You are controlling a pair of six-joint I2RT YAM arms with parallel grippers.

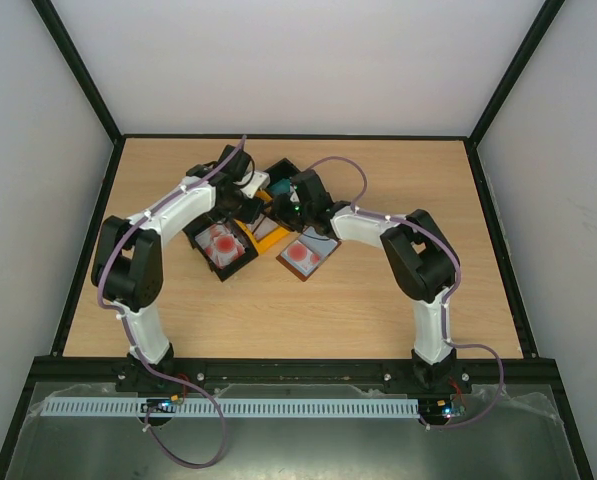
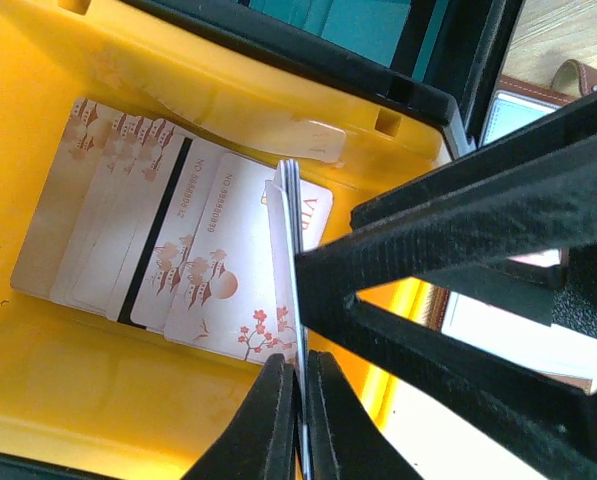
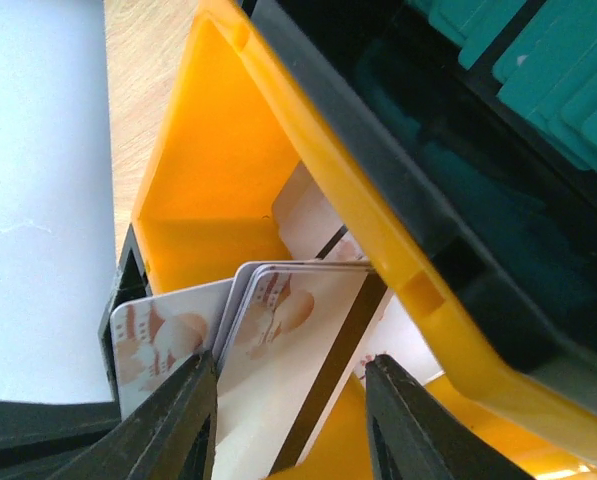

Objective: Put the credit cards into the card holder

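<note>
Over the yellow bin (image 2: 98,380), which holds white printed cards (image 2: 218,260), the two grippers meet. In the left wrist view my left gripper is shut at the lower edge of an upright stack of cards (image 2: 288,210), seen edge-on; whether it grips them is unclear. My right gripper is at the same cards; in the right wrist view they stand tilted between and beside its fingers. The card holder (image 1: 306,255) lies open at the bin's lower right in the top view.
A black bin with red-printed cards (image 1: 220,245) sits left of the yellow one, another with teal cards (image 3: 538,70) behind it. The table's front and right areas are clear.
</note>
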